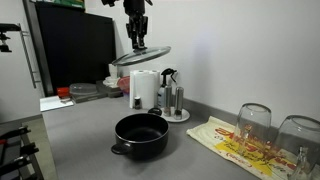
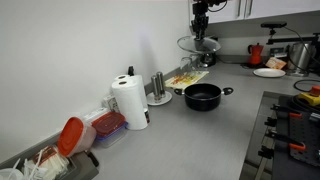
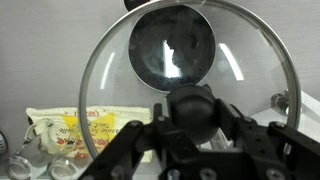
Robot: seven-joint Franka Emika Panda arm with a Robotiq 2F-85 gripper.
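A glass lid [image 1: 142, 56] with a dark knob hangs well above the counter, and my gripper [image 1: 138, 44] is shut on that knob. From the wrist, the round black knob [image 3: 193, 113] sits between the fingers, with the clear lid [image 3: 120, 75] spread around it. Below and apart from the lid stands an open black pot [image 1: 141, 136] on the grey counter. Through the glass in the wrist view, the pot [image 3: 172, 48] shows toward the top, off-centre from the knob. In exterior view 2 the lid [image 2: 199, 45] is above the pot [image 2: 203, 97], slightly tilted.
Beside the wall stand a paper towel roll [image 1: 146, 88] and bottles with grinders [image 1: 178, 103]. Two upturned glasses [image 1: 252, 125] rest on a patterned cloth [image 1: 225, 140] at the right. Stacked containers [image 2: 108, 121] sit behind the towel roll. The counter left of the pot is clear.
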